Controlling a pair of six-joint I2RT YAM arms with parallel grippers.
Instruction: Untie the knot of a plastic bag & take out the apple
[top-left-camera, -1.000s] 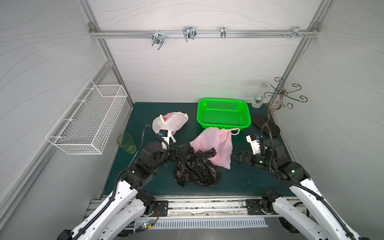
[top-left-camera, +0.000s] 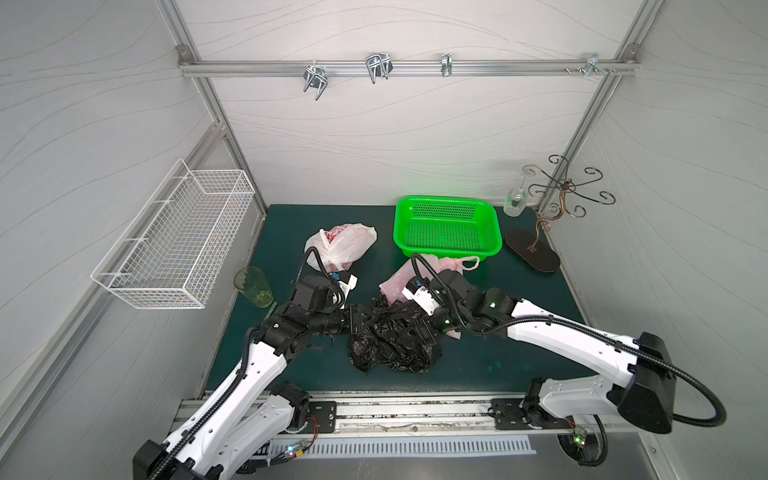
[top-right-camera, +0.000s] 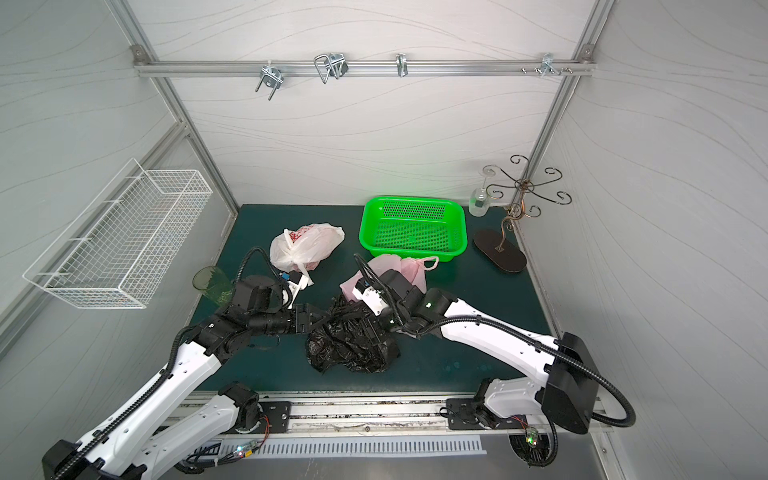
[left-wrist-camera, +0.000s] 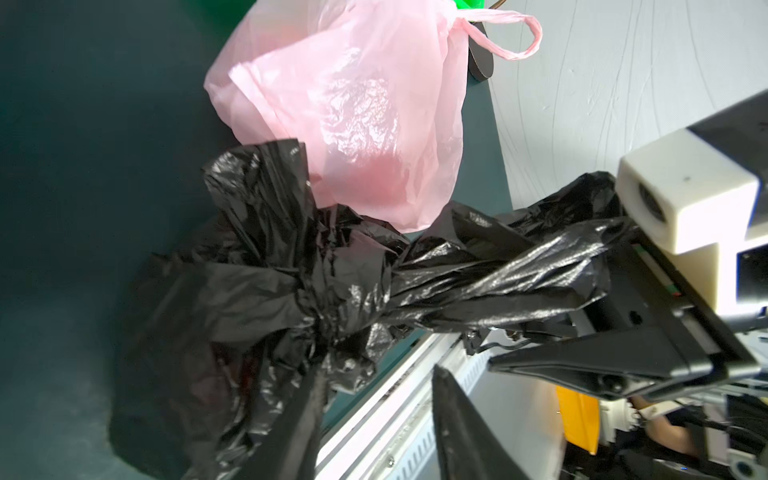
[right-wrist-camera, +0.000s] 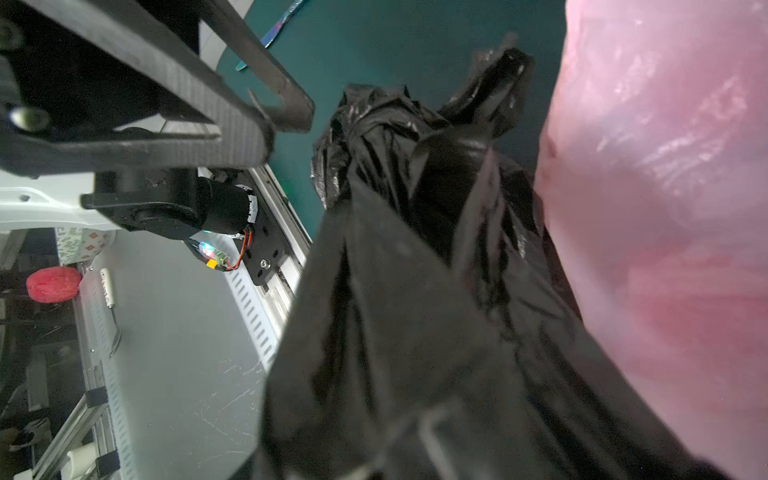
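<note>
A black plastic bag (top-left-camera: 390, 344) lies at the table's front middle, crumpled, with a gathered knot (left-wrist-camera: 344, 296) and twisted ends; something reddish shows dimly through it in the left wrist view. My left gripper hovers over the knot, its fingers apart, nothing seen between them. My right gripper has come in from the right over the bag's long twisted end; in the right wrist view the bag fills much of the frame near its fingers (right-wrist-camera: 240, 136). Whether it grips any plastic is unclear.
A pink bag (left-wrist-camera: 344, 104) lies just behind the black one, a white bag (top-left-camera: 348, 240) at back left. A green basket (top-left-camera: 448, 204) stands at the back, a glass (top-left-camera: 253, 285) at left, a metal stand (top-left-camera: 532, 260) at right.
My right gripper has swung left from the table's right side onto the black bag. My left gripper has shifted slightly right, with its wrist turned.
</note>
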